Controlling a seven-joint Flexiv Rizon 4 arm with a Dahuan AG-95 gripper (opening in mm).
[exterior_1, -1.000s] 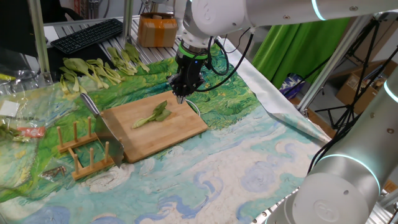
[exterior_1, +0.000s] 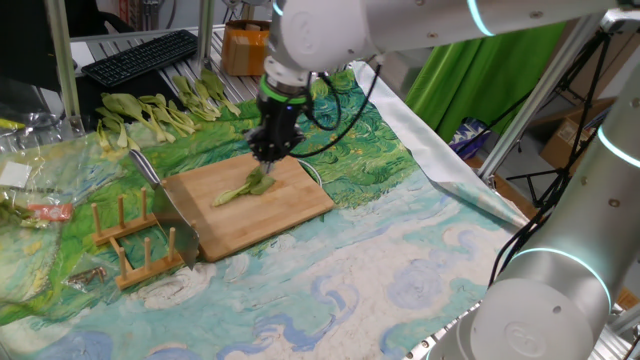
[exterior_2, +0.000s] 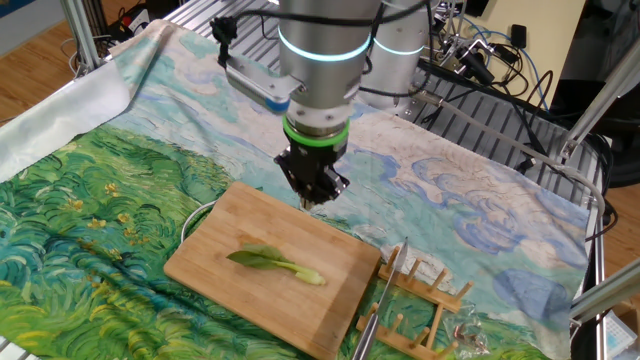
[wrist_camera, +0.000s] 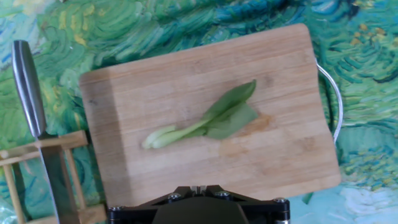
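A green leafy vegetable with a pale stem (wrist_camera: 199, 124) lies alone on the wooden cutting board (wrist_camera: 280, 68), near its middle. My gripper (exterior_2: 306, 205) hangs above the board with its fingers close together and nothing visible between them. In the first exterior view, the gripper (exterior_1: 268, 168) overlaps the leafy end of the vegetable (exterior_1: 235, 193), but the second exterior view shows it apart from the vegetable (exterior_2: 278, 262). A knife with a metal handle (wrist_camera: 28, 87) rests in the wooden rack (wrist_camera: 74, 140) beside the board.
More leafy vegetables (exterior_1: 150, 112) lie at the back left of the cloth. Plastic packaging (exterior_1: 35, 160) is at the far left, and a cardboard box (exterior_1: 245, 48) stands behind. The rack's upright pegs (exterior_1: 148, 250) stand left of the board; the cloth in front is clear.
In exterior view 1, my arm and gripper have moved left and slightly down, toward the vegetable's leaves. Vegetable, board and knife have stayed where they were.
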